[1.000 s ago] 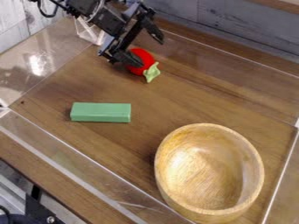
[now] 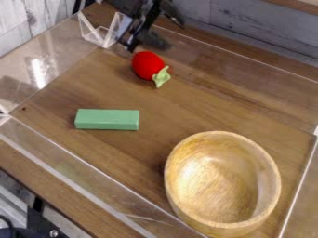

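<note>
A red strawberry-like toy [image 2: 149,65] with a pale green leaf lies on the wooden table in the upper middle. A green block [image 2: 107,119] lies at the centre left, and a large wooden bowl [image 2: 221,183] sits at the lower right. My black gripper [image 2: 147,35] is at the top edge, blurred and partly out of frame, above and behind the red toy and apart from it. It looks open, with nothing visible between its fingers.
A clear plastic holder [image 2: 97,28] stands at the back left. Clear plastic rails run along the table's edges, with a grey plank wall behind. The back right of the table is clear.
My gripper has moved up and back, away from the red toy, which is now fully uncovered. The toy, block and bowl look unmoved.
</note>
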